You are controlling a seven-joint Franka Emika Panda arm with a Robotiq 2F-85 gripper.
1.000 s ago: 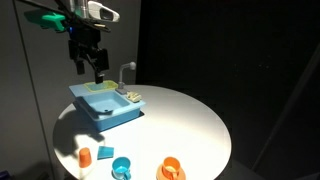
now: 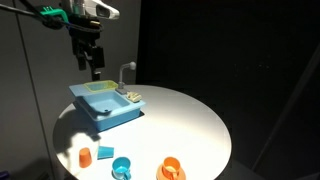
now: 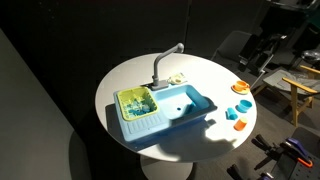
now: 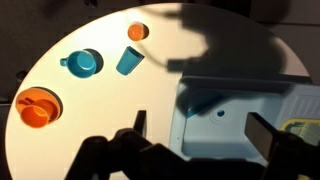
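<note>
High above the round white table [image 2: 190,120], my gripper [image 2: 92,73] hangs open with nothing between its fingers. Below it stands a light blue toy sink [image 3: 172,122] with a grey faucet [image 3: 157,68]. In the wrist view, the sink basin [image 4: 231,125] lies beneath the fingers, and a dark blue shape [image 4: 205,103] shows inside it, too unclear to name. Apart from the sink are a blue cup [image 4: 129,61], an orange cup [image 4: 137,31], a blue mug [image 4: 81,64] and an orange mug [image 4: 36,114] on an orange saucer.
A yellow-green rack [image 3: 137,103] sits on one side of the sink. Small pale items [image 3: 177,79] lie behind it near the faucet. Much of the tabletop is bare. A wooden chair [image 3: 292,95] stands beyond the table.
My arm and gripper have shifted slightly in exterior view 1, with the fingers a little higher than a second ago. The sink and mugs stay where they were.
</note>
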